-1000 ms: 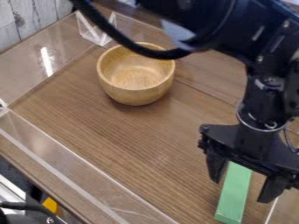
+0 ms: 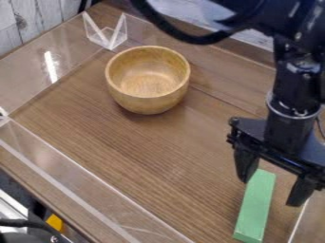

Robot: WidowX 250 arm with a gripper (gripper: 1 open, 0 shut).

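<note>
My black gripper [image 2: 271, 169] is open at the right of the camera view, its fingers pointing down over the upper end of a green rectangular block [image 2: 253, 214]. The block lies lengthwise on the wooden surface at the lower right, its top end partly behind the fingers.
A round wooden bowl [image 2: 148, 78] stands at the upper left, with a white angular object [image 2: 108, 31] behind it. Clear rails run along the left and bottom edges of the wooden surface [image 2: 127, 161]. The middle of the surface is clear.
The arm and gripper have shifted and turned slightly at the right, with the upper arm rising a little. The green block and bowl look unmoved.
</note>
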